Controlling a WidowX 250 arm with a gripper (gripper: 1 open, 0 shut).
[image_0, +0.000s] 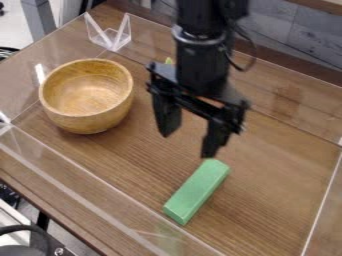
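Note:
The black gripper (190, 130) hangs over the middle of the wooden tray, its two fingers spread open, with nothing seen between them. Below and right of it a green block (197, 191) lies on the tray floor. A tan bowl (83, 114) sits at left. Behind the gripper body only a small yellowish bit (171, 62) shows.
A clear plastic holder (110, 35) stands at the back left. The tray's wooden floor (281, 190) is bare on the right and at the lower left. Tray walls border the scene, with a dark cable at the lower left corner.

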